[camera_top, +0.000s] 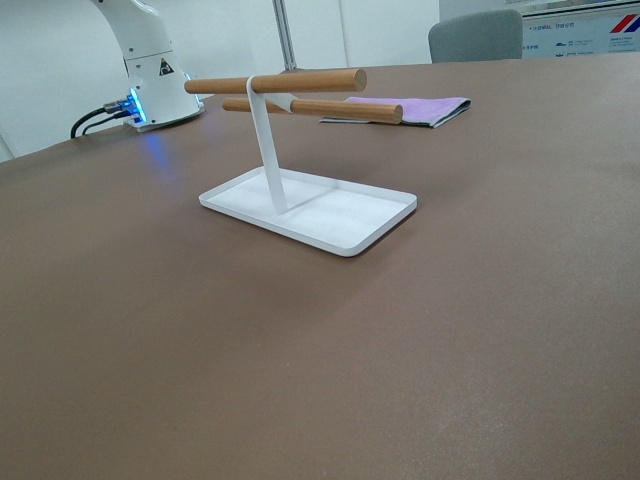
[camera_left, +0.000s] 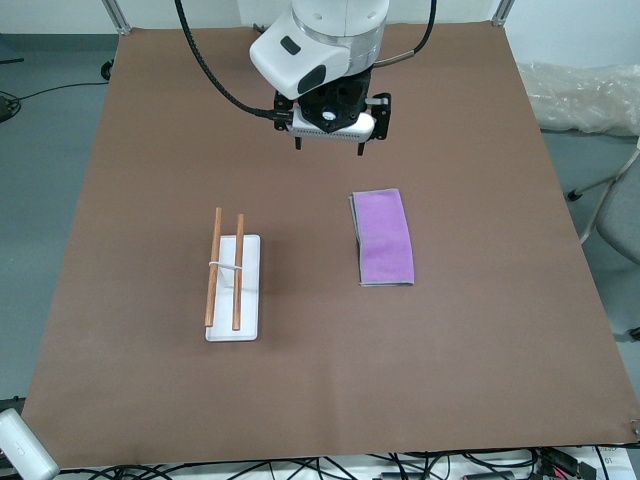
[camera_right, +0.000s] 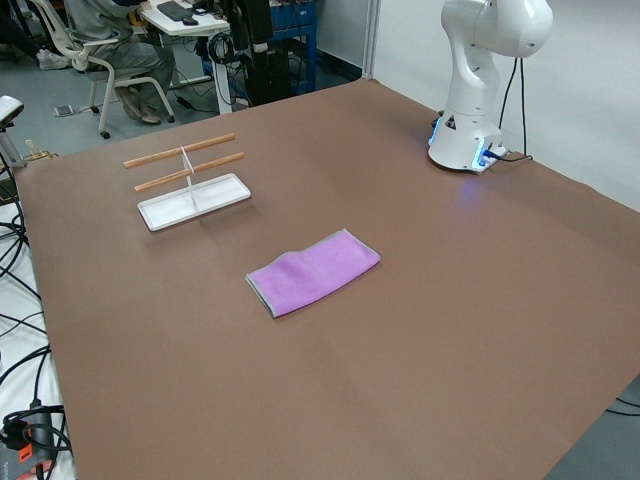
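My gripper (camera_left: 329, 147) hangs at the back centre of the table in the left view, its two black fingers apart with nothing seen between them. A folded purple cloth with grey edging (camera_left: 382, 237) lies flat right of centre. Left of it stands a white stand (camera_left: 246, 290) with a tray base and two horizontal wooden bars (camera_top: 275, 82). The cloth (camera_right: 312, 270) and stand's tray (camera_right: 205, 200) also show in the right view, clear of each other and of the gripper.
The brown tabletop (camera_left: 420, 360) is otherwise bare. Cables and equipment run along its near edge in the left view. A grey chair (camera_left: 625, 210) stands beside the table at right.
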